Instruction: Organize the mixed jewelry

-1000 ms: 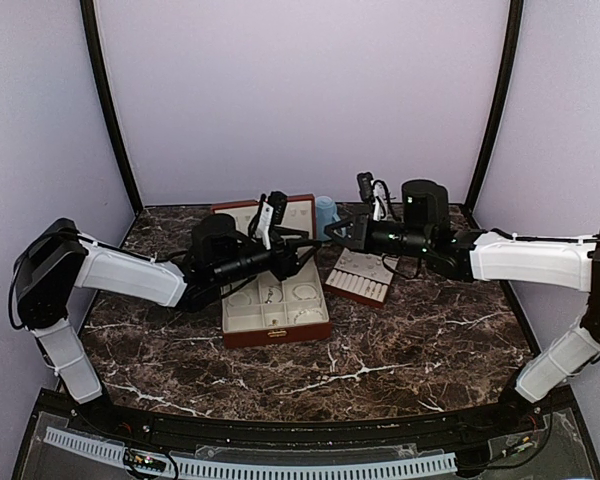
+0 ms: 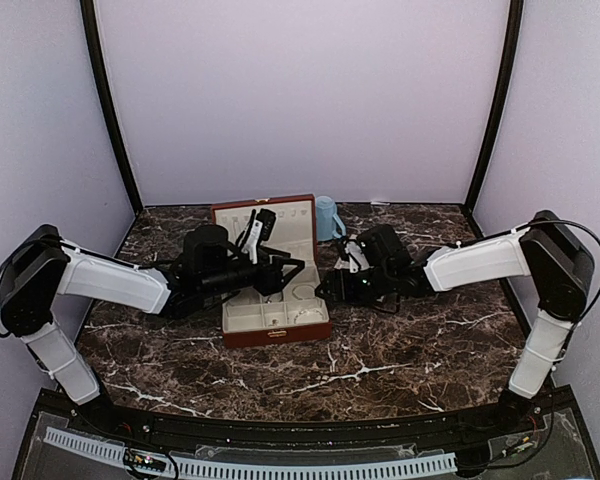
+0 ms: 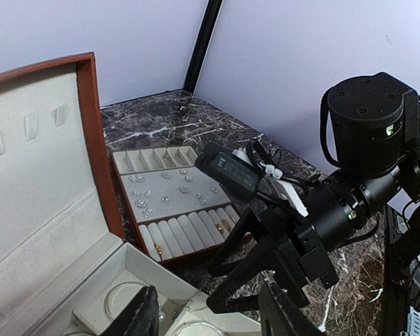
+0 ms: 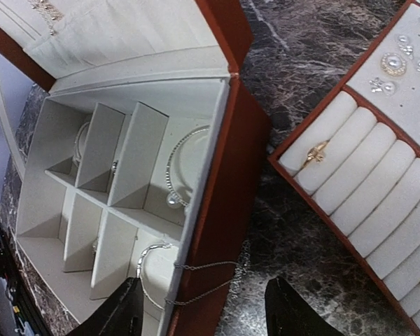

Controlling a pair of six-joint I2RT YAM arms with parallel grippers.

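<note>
The silver chain necklace (image 4: 208,265) is draped over the right wall of the jewelry box (image 4: 231,175), part inside the front right compartment, part hanging outside. Above it in the right wrist view, my right gripper is open, with its fingers (image 4: 129,308) apart and not closed on the chain. A bracelet (image 4: 141,269) lies in that front compartment; another bracelet with pearls (image 4: 171,168) rests in the back right one. My left gripper hangs open and empty over the box. The necklace is too small to make out in the top view.
Right of the box, a tray (image 3: 135,231) holds several earrings and gold rings (image 4: 315,153); the right arm largely covers it from above. A blue mug (image 2: 326,218) stands behind. Both arms are close together over the box. The front of the table (image 2: 410,370) is clear.
My right gripper dropped the silver chain necklace, which now hangs over the right wall of the jewelry box. My right gripper has come forward, left and lower, closer to the box's right wall and the draped chain. My left gripper has shifted slightly left and stays open.
</note>
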